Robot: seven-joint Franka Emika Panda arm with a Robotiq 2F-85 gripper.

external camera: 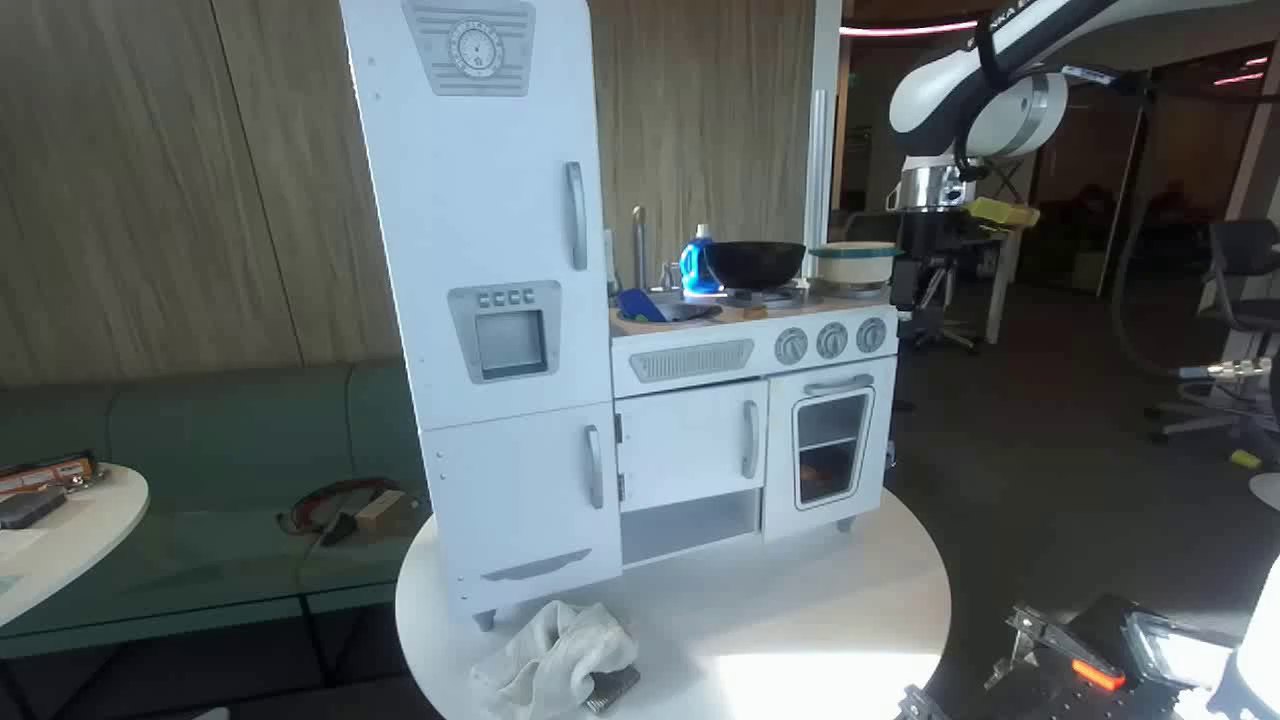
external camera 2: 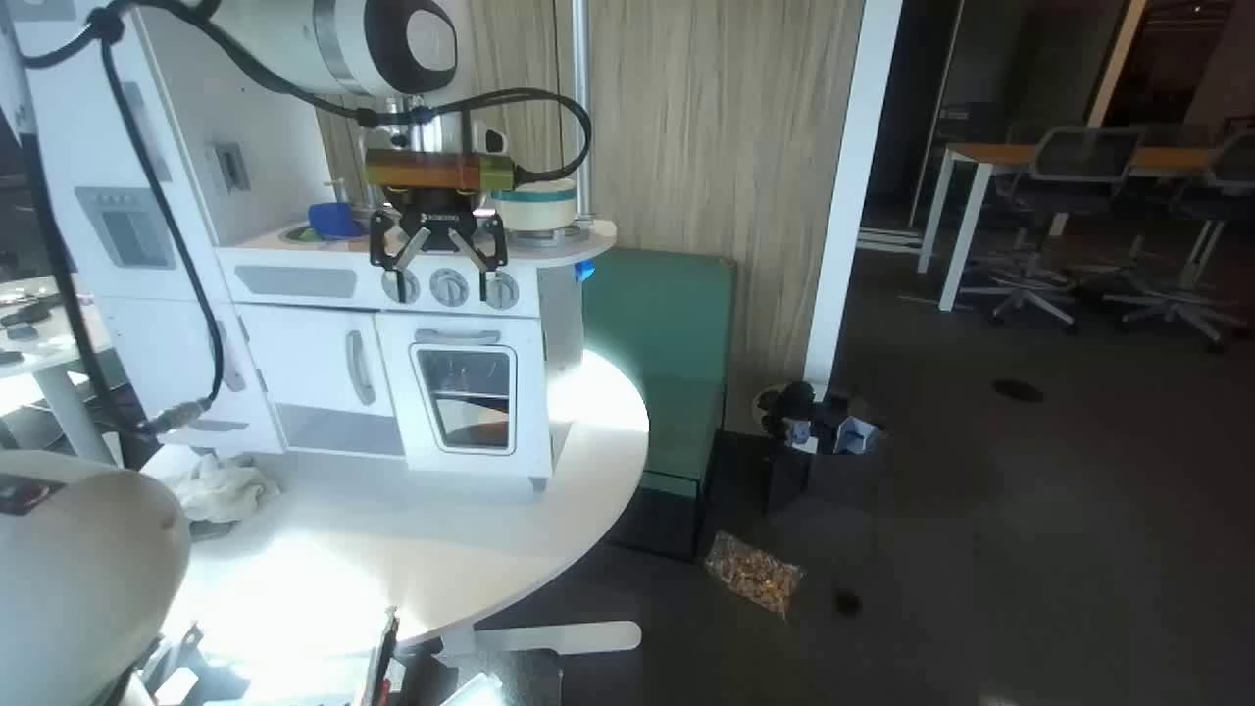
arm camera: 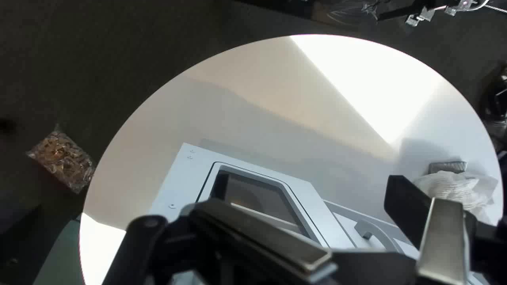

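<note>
My gripper (external camera 2: 442, 292) is open and empty, pointing down in front of the toy kitchen's stove knobs (external camera 2: 448, 287). In the wrist view its fingers (arm camera: 444, 240) stand apart, with the white oven door (arm camera: 259, 197) below. That door and the cabinet door (external camera: 692, 445) beside it are shut. On the stovetop sit a black pan (external camera: 753, 262) and a cream pot with a teal rim (external camera: 854, 263). A blue item (external camera: 641, 305) leans in the sink, and a blue bottle (external camera: 699, 262) stands behind it.
A crumpled white cloth (external camera: 561, 662) lies on the round table (external camera: 828, 600) before the fridge (external camera: 510, 240), partly over a dark grey item. The tabletop in front of the oven is clear. A bag of brown pieces (external camera 2: 754, 573) lies on the floor.
</note>
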